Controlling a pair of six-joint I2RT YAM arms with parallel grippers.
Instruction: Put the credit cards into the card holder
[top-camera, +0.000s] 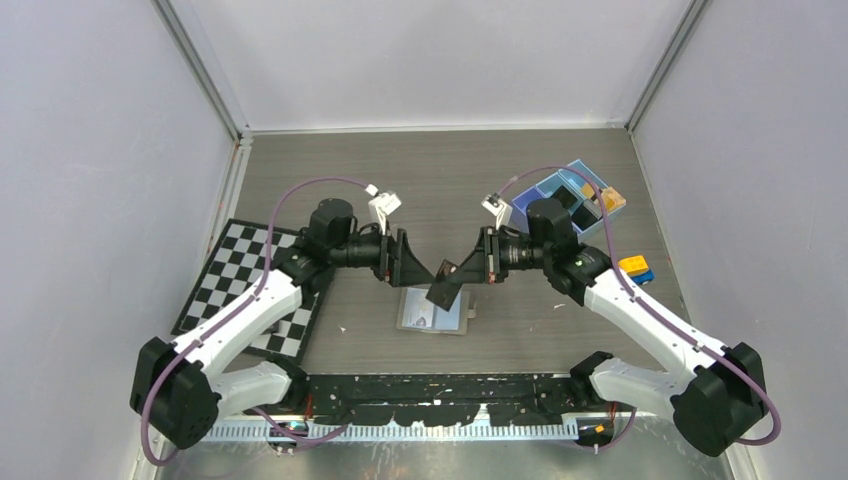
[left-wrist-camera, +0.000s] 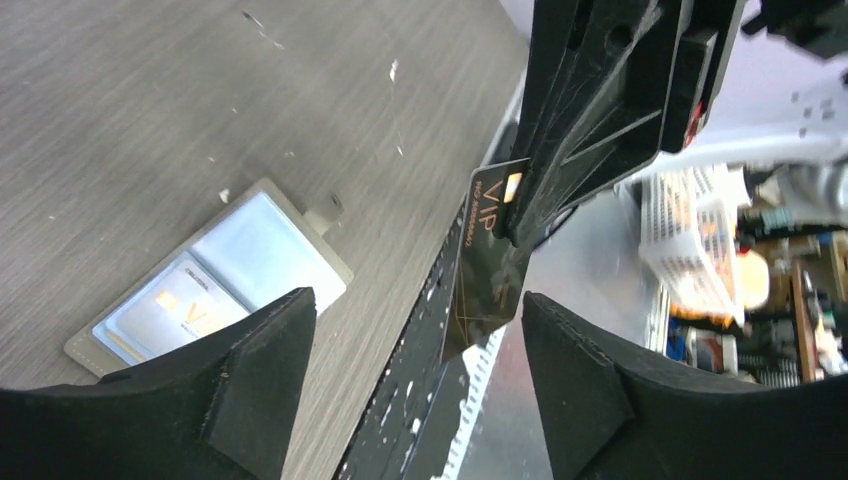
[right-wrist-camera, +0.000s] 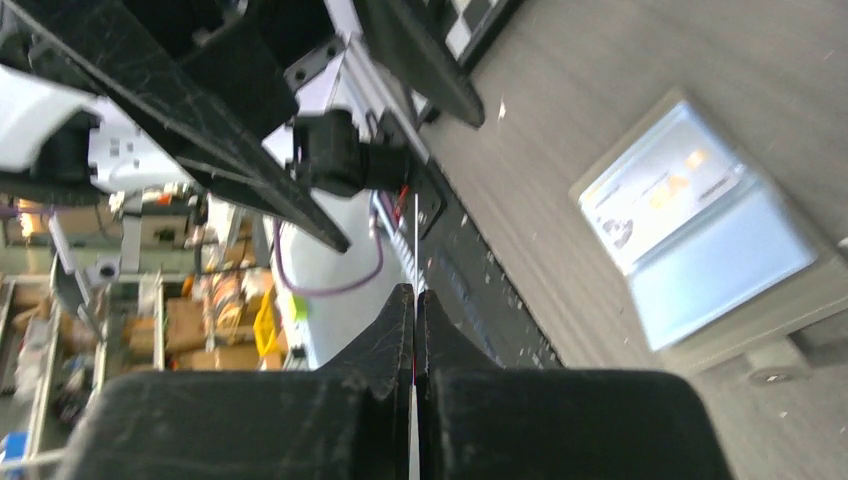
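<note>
A black card (left-wrist-camera: 488, 265) with "VIP" lettering hangs tilted from my right gripper (top-camera: 453, 273), whose fingers are shut on its upper edge. In the right wrist view the card (right-wrist-camera: 417, 225) appears edge-on as a thin line. My left gripper (top-camera: 430, 282) faces it from the left, fingers apart; in the right wrist view nothing is between its fingers. Below both grippers the open card holder (top-camera: 465, 312) lies flat on the table. Its left side bears a pale printed card (left-wrist-camera: 170, 310); the other side shows plain light blue.
A blue divided box (top-camera: 590, 232) with cards and wooden pieces stands at the back right. Right of it sits a yellow and blue toy car (top-camera: 633, 266). A chessboard (top-camera: 225, 280) lies under the left arm. The table's back middle is clear.
</note>
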